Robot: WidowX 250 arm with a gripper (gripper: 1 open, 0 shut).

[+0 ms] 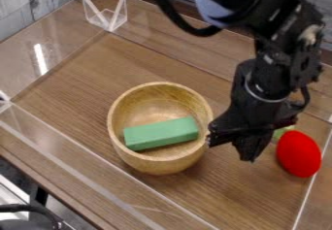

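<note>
My black gripper (250, 140) hangs low over the table, right of the wooden bowl, shut, with nothing visible between its fingers. The tan bowl (153, 93) holds a green block (161, 133). A red object (298, 154), rounded, lies right of the gripper, with a small green item partly hidden behind the gripper's right side.
The wooden table (91, 74) has free room at left and in front. A clear plastic item (107, 13) sits at the back left. Black cables run at the top and lower left.
</note>
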